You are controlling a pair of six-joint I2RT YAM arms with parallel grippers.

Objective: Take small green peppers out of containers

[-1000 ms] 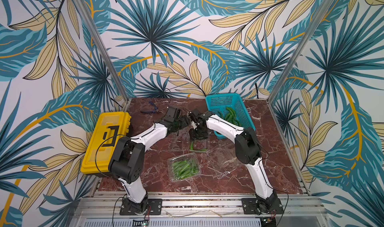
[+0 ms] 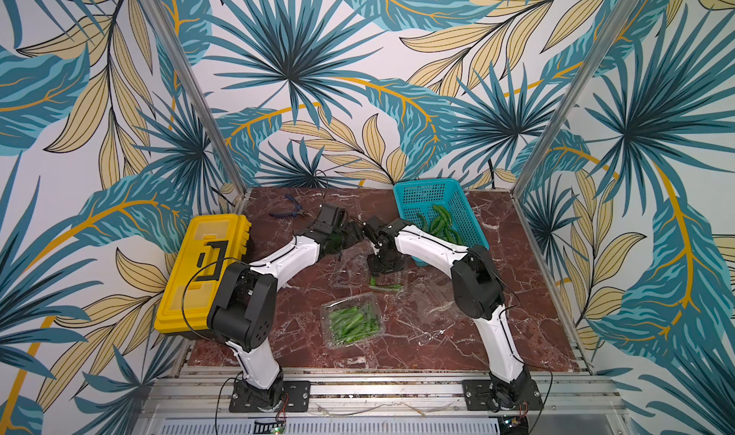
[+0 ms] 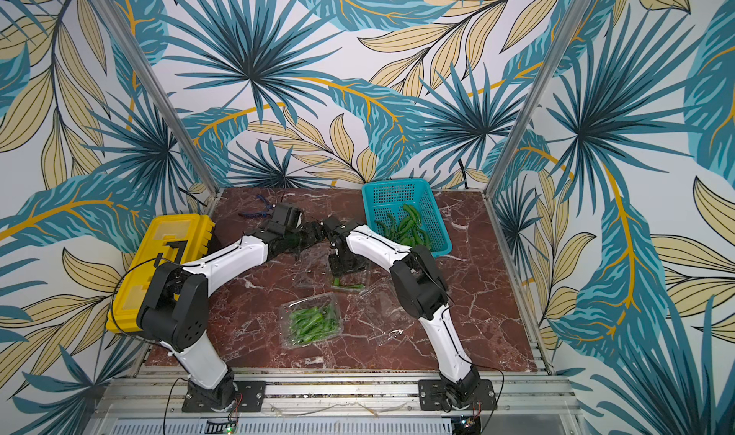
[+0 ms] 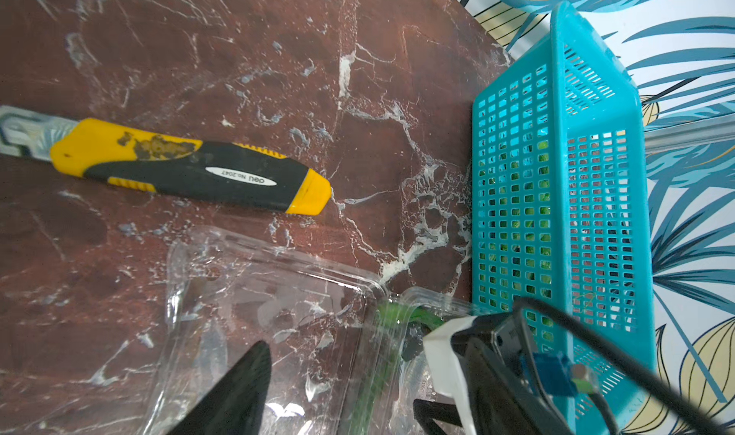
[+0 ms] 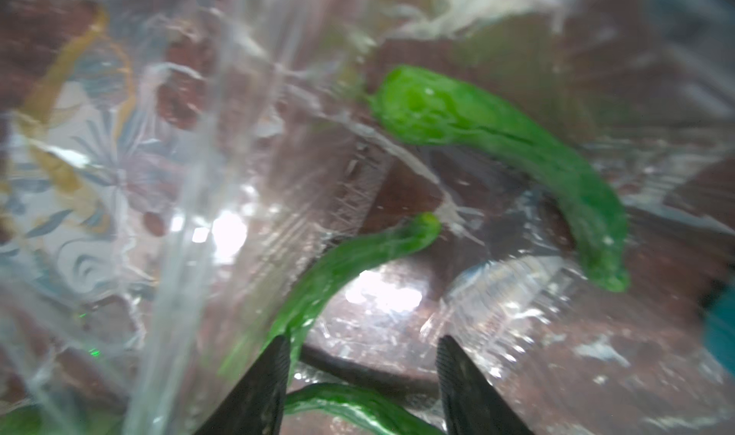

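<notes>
My right gripper [image 2: 383, 266] is open, pointing down over a clear plastic container holding loose green peppers [image 5: 497, 144]; in the right wrist view one shorter pepper [image 5: 337, 266] lies near its fingertips, another below it. My left gripper [image 2: 348, 236] hangs open over an empty-looking clear tray [image 4: 275, 327], beside the right one. A full clear box of peppers [image 2: 352, 320] lies at the front middle. The teal basket [image 3: 371, 197] at the back right holds several peppers [image 3: 409, 220].
A utility knife [image 4: 191, 167] lies behind the trays. A yellow toolbox [image 2: 191, 274] stands at the left, pliers [image 2: 291, 209] at the back left. Crumpled clear plastic [image 2: 432, 312] lies at the front right.
My right arm and gripper have shifted slightly to the right over the last second. The left arm has stayed in place.
</notes>
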